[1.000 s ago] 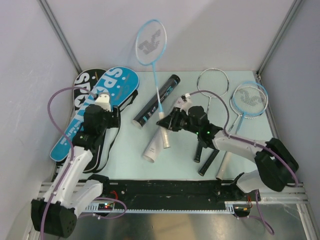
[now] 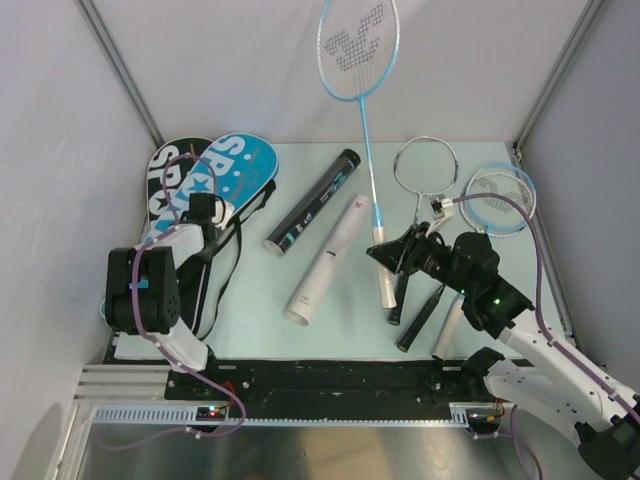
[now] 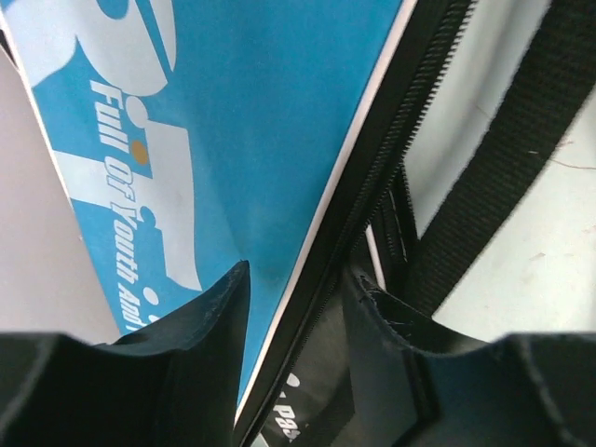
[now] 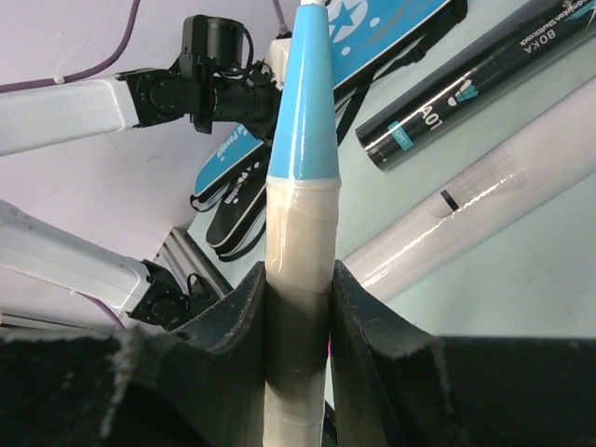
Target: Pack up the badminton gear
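A racket with blue shaft and white grip [image 2: 384,275] stands raised in my right gripper [image 2: 393,258], shut on its handle; its strung head [image 2: 357,50] is high at the top. My left gripper is low over the blue SPORTS bag [image 2: 240,160], fingers apart at its dark zipper edge; whether they touch it I cannot tell. A black bag [image 2: 165,160] with white lettering lies under and beside the blue one at the left.
A black tube [image 2: 312,200] and a white tube [image 2: 328,260] lie mid-table. Several rackets lie on the right, among them a white-framed one [image 2: 425,141] and a blue-framed one [image 2: 532,190].
The held racket has risen and moved right with my right gripper. My left arm has drawn up from the front to the left bags, its gripper turning over the blue bag.
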